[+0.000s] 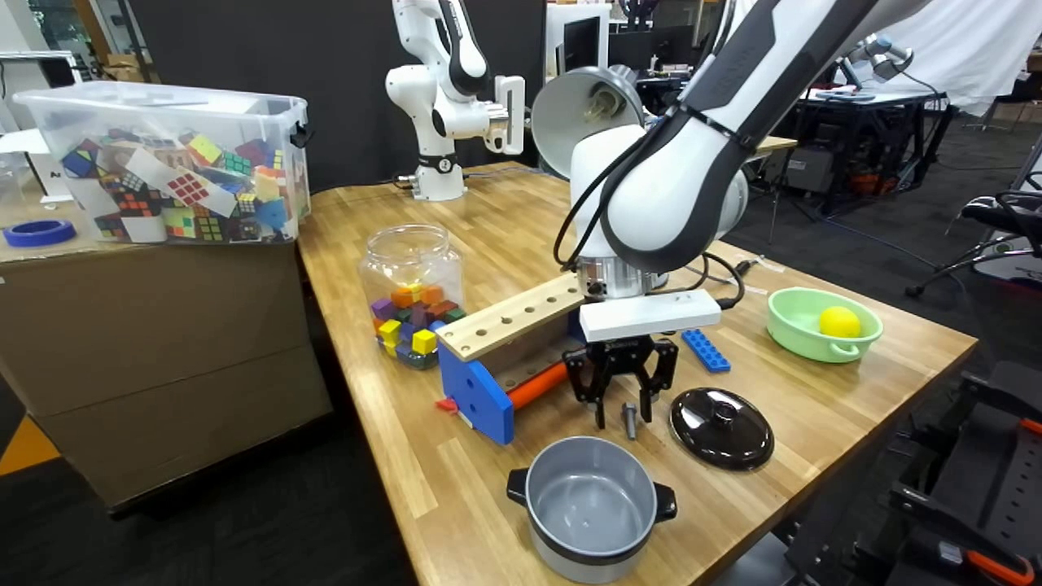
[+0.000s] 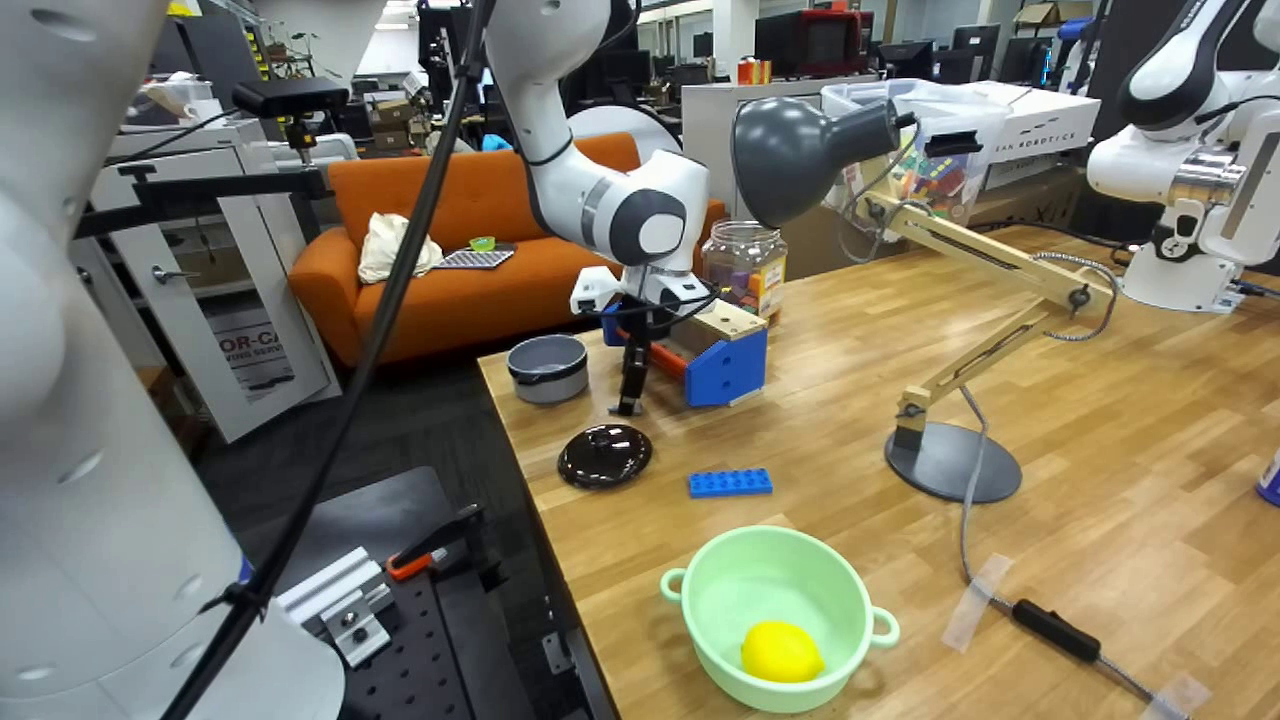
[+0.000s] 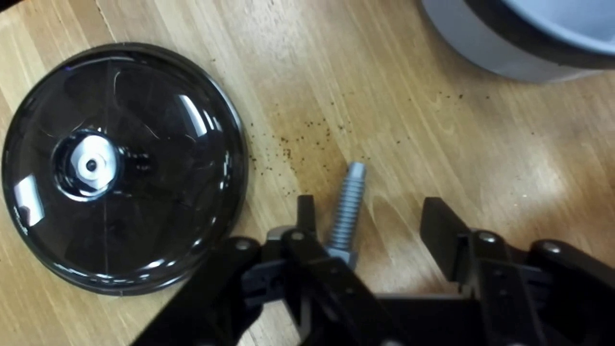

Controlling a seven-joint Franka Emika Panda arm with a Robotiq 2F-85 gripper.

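A grey metal bolt [image 3: 347, 210] lies on the wooden table, its threaded end toward the top of the wrist view. My gripper is low over the table with its fingers part open. The bolt shows in the gap between the black fingers, closer to the left one [image 3: 306, 214] in the wrist view, with free space on its other side. Nothing is clamped. In exterior view 1, the gripper [image 1: 623, 418] is just behind the bolt [image 1: 630, 420], between the toy bench and the black lid. Part of the bolt's head is hidden by a finger in the wrist view.
Close by are a black glass lid [image 1: 722, 429], a grey pot [image 1: 591, 498] and a wooden toy bench with blue ends [image 1: 475, 395]. Farther off are a blue brick [image 2: 729, 482], a green bowl [image 2: 768, 564] holding a yellow lemon [image 2: 781, 652], and a jar of blocks [image 1: 412, 293].
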